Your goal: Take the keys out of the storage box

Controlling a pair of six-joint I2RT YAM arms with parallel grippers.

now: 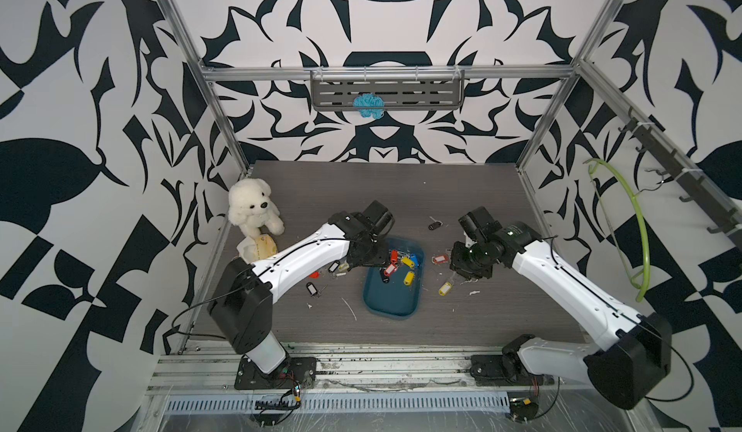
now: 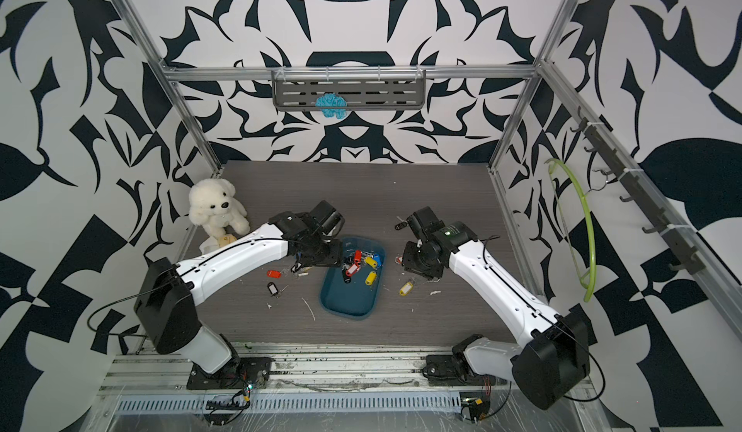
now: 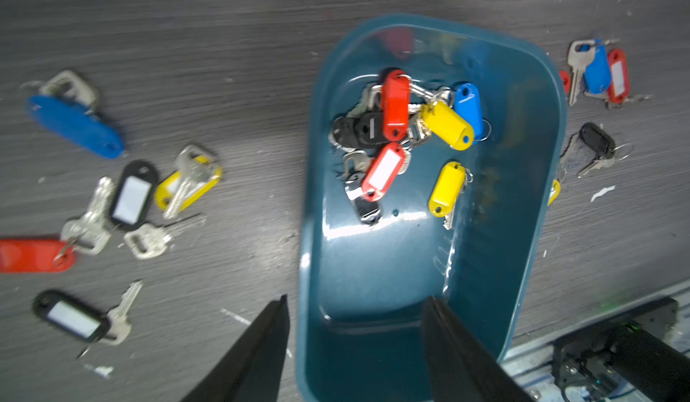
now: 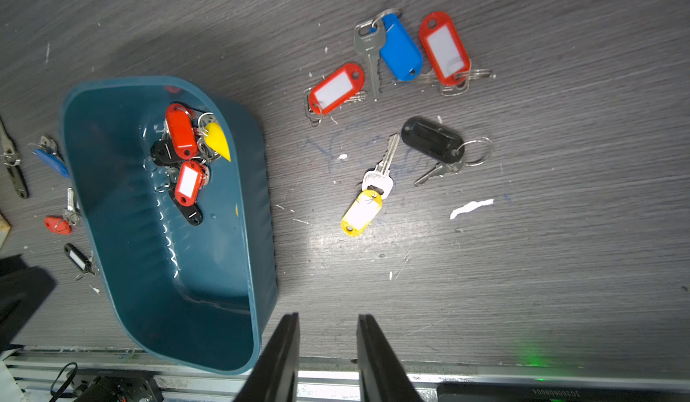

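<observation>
A teal storage box (image 3: pixel 373 265) holds several keys with tags, bunched toward its far end. Among them show a red tag (image 3: pixel 395 105), a white-labelled red tag (image 3: pixel 382 172), two yellow tags, one lying apart as a yellow tag (image 3: pixel 447 189), a blue tag (image 3: pixel 468 107) and several black ones. Over the box's near part in the left wrist view, my left gripper has its fingers apart and empty. To the right of the box, my right gripper is open more narrowly over the table, nothing between its fingers.
Keys lie loose left of the box, including a blue-tagged key (image 3: pixel 75 125) and a red tag (image 3: pixel 32 255). Right of it are a yellow-tagged key (image 4: pixel 361 213), a black-tagged key (image 4: pixel 432 139) and several others. A white plush dog (image 1: pixel 251 204) sits far left.
</observation>
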